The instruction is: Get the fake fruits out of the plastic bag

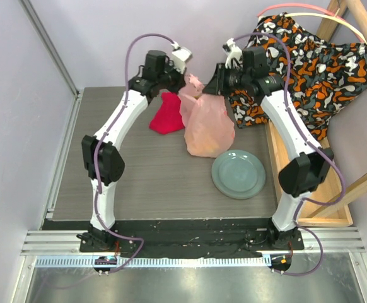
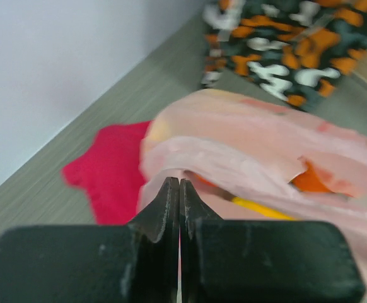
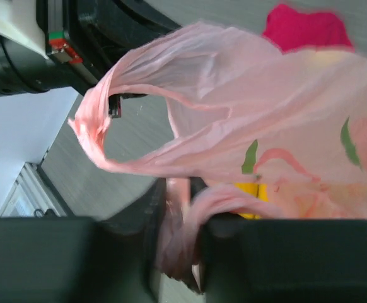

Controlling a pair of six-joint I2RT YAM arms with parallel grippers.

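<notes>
The pink plastic bag [image 1: 210,129] stands in the table's middle, its top stretched between my two arms. At the bag's left side my left gripper [image 1: 185,87] is shut, with thin film at its fingertips in the left wrist view. Across the bag, my right gripper is part open, and a bunched strip of the bag [image 3: 177,243] runs between its fingers. Inside the bag's mouth, something yellow [image 2: 262,209] and something orange [image 2: 309,180] show as fruit. The remaining contents are hidden by the film.
A teal plate [image 1: 238,175] rests in front and to the right of the bag. Behind the bag's left side lies a red cloth [image 1: 166,115]. The patterned cloth [image 1: 316,72] and wooden frame [image 1: 325,189] bound the right. Table to the left is bare.
</notes>
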